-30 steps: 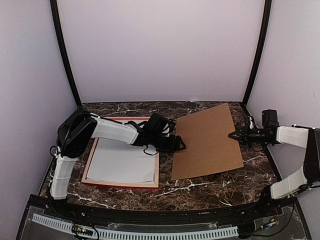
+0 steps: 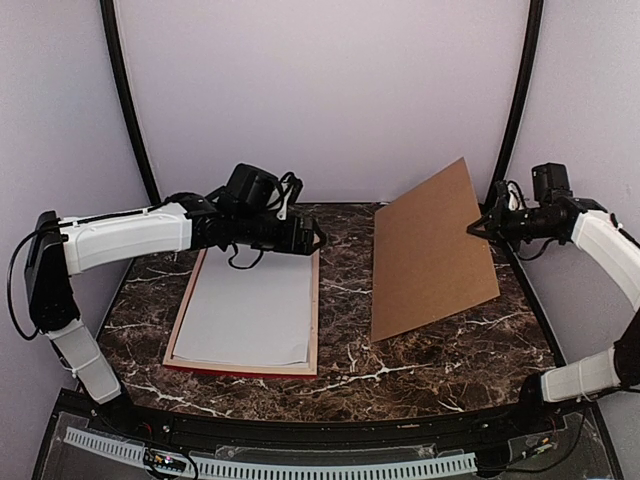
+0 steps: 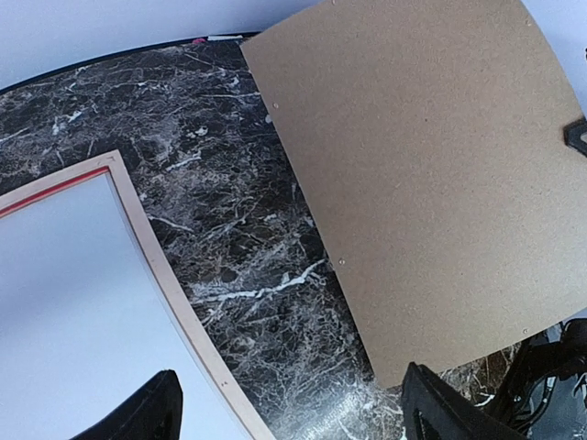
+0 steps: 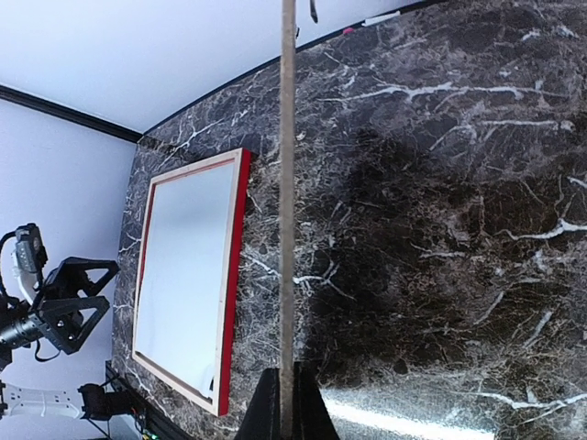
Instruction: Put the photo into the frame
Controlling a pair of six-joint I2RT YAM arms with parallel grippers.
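A large brown board (image 2: 425, 255) is raised at a tilt on the right, gripped at its upper right edge by my right gripper (image 2: 480, 228); in the right wrist view it appears edge-on (image 4: 287, 229) between the shut fingers. The wooden frame (image 2: 314, 330) with red sides lies flat on the left, a white sheet (image 2: 240, 320) inside it. My left gripper (image 2: 305, 235) hangs above the frame's upper right part, open and empty; in the left wrist view its fingers are wide apart, away from the board.
Dark marble table (image 2: 450, 375) is bare between frame and board and along the front. Walls close in at the back and both sides, and a small white strip (image 4: 381, 18) lies at the back edge.
My right gripper has lifted the board upward and slightly right, tilting it more. My left gripper has moved up and left, away from the board.
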